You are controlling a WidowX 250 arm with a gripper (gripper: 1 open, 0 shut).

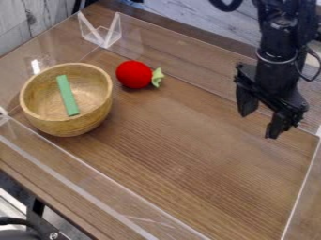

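Note:
My gripper [268, 112] is at the right of the camera view, low over the bare wooden surface; its black fingers point down, and whether they are open or shut is hard to tell. A red round object [133, 73] with a pale green tip lies at the upper left of centre. A wooden bowl [98, 120] at the left holds a green bar [68, 97].
A clear plastic item [100, 28] stands at the back left near the wall. The middle and front of the wooden surface [175, 178] are free. A black object shows at the bottom left corner.

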